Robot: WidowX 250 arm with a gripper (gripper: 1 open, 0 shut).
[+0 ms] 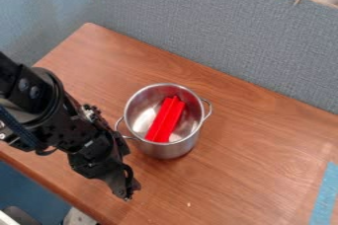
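A steel pot [185, 142] with two side handles stands on the wooden table [251, 160], holding a red elongated object [164, 119]. My black gripper [125, 189] is low over the table at the lower left, just left of and nearer than the pot, outside it. Its fingertips point down; the gap between them is hard to make out, and nothing is visible held in them.
A grey partition [211, 27] runs along the back of the table, with a blue-grey wall at the left. A light blue strip [323, 194] lies at the right edge. The right half of the table is clear.
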